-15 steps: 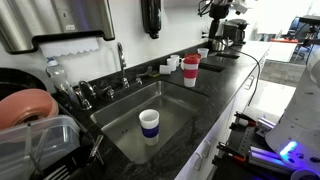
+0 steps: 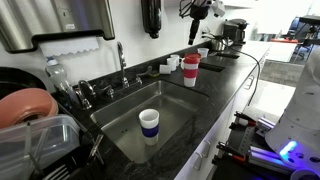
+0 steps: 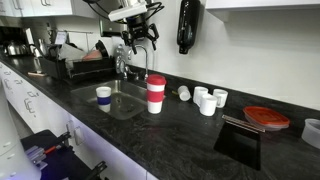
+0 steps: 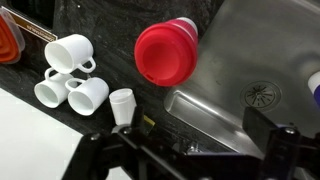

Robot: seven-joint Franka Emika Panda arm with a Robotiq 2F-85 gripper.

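My gripper is open with nothing between its fingers, high above the counter in both exterior views. Below it, a tall red-and-white cup point(image 3: 155, 92) stands upright on the counter beside the sink; from the wrist view, its red top point(image 4: 166, 54) appears round. A white cup with a dark blue band point(image 2: 149, 123) stands at the opposite side of the basin, and only its edge shows at the wrist view's right border. Several white mugs point(image 4: 69, 53) cluster near the wall, beside a white tapered cup point(image 4: 122, 106).
The sink point(image 2: 125, 128) holds the banded cup and lies beside the red cup, with a faucet point(image 2: 122, 62) behind it. Dishes fill a rack point(image 2: 40, 145) at the left. A dark tray point(image 3: 238, 141) and red lids point(image 3: 265, 117) occupy the far counter.
Over the last second, my gripper has moved left in exterior view 1, from the far counter toward the red cup and sink. The cups have stayed put.
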